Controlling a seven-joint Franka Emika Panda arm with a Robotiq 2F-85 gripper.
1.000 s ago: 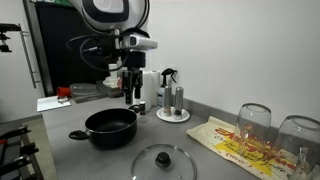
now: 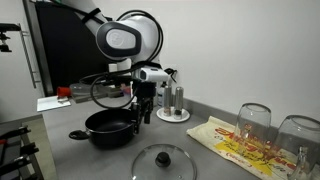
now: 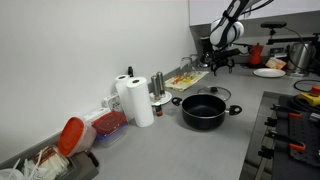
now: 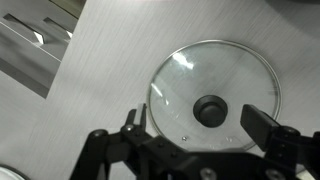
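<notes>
A glass lid (image 2: 180, 172) with a black knob (image 2: 163, 159) lies flat on the grey table. Behind it and to the left stands a black pan (image 2: 112, 125), with no lid on it. My gripper (image 2: 142, 112) hangs well above the table, on the lid's far side, as exterior view 2 has it. In the wrist view the fingers (image 4: 258, 124) are spread wide, and the gripper is open. Between and beyond them the lid (image 4: 185, 75) and its knob (image 4: 210, 111) show, untouched. The pan (image 3: 205, 120) and lid (image 3: 212, 91) also appear in exterior view 2.
Several bottles stand on a white plate (image 2: 172, 117) behind the gripper. To the right are a yellow printed bag (image 2: 228, 143) and two upturned glasses (image 2: 254, 122). Bare table (image 3: 175, 145) surrounds the pan's near side in exterior view 2.
Over the last second the arm has come down and to the right, still well above the table. The pan and lid have stayed put.
</notes>
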